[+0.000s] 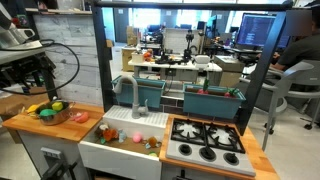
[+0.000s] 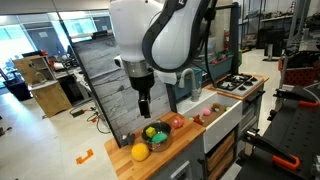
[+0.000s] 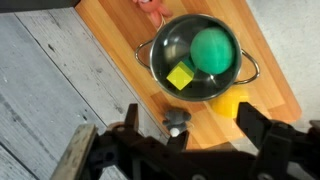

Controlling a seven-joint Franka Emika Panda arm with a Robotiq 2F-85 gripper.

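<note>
My gripper stands open above the left end of the wooden counter, its fingers apart with nothing held between them. Below it in the wrist view is a metal pot with two side handles. Inside the pot lie a round green object and a yellow block. Just outside its rim sits a yellow toy, partly near one finger. A small dark object shows between the fingers in the image; its kind is unclear. The same pot appears under the arm in the second exterior view.
A pink toy lies beside the pot. Along the counter come a sink holding colourful toys, a tall faucet and a stove top. A grey plank wall borders the counter behind the pot.
</note>
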